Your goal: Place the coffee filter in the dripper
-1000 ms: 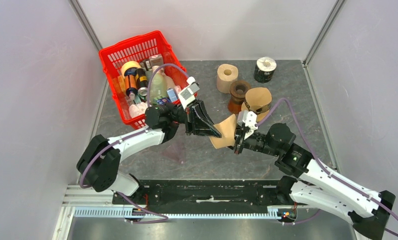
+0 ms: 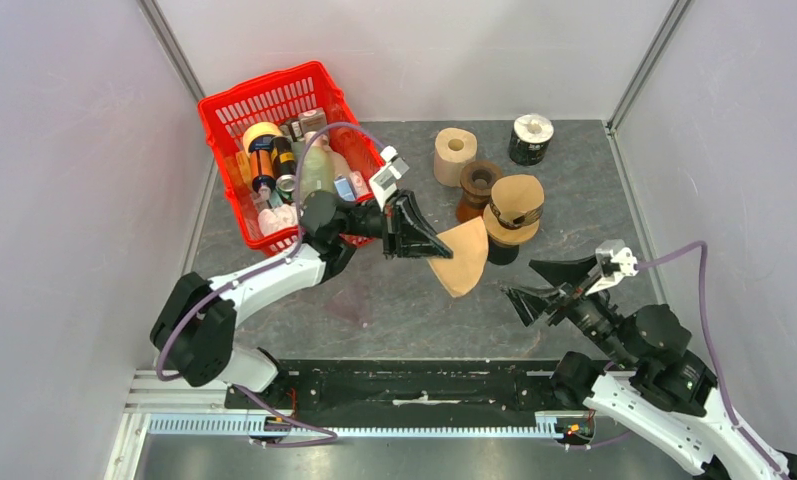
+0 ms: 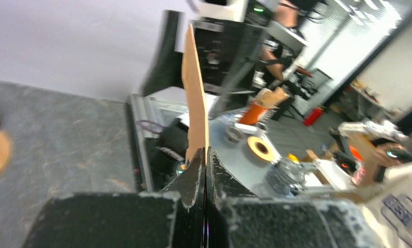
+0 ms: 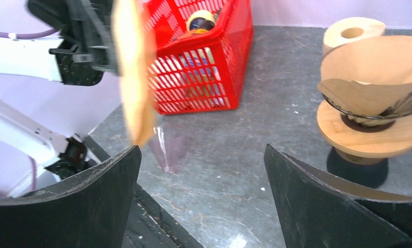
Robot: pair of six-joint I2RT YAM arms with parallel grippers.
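Observation:
A tan paper coffee filter (image 2: 461,258) hangs over the table, pinched along its edge by my left gripper (image 2: 448,254). In the left wrist view the filter (image 3: 195,98) appears edge-on, rising from the closed fingertips. To its right my right gripper (image 2: 517,288) stands open and apart from the paper. Its spread fingers (image 4: 97,188) have nothing between them. A clear cup with a wooden collar (image 4: 371,129) stands on a dark base behind, with tan paper in it. Beside it is a brown, dark-mouthed vessel (image 2: 481,178). I cannot tell which of these is the dripper.
A red basket (image 2: 217,135) full of cans and bottles stands at the back left. A tan paper roll (image 2: 455,157) and a black container with a white top (image 2: 530,140) are at the back. The grey table (image 2: 394,320) is largely clear in front.
My right gripper has come away from the filter, opened, and moved right. The left gripper has shifted slightly right and up in the top view with the filter, whose outline now looks wedge-shaped.

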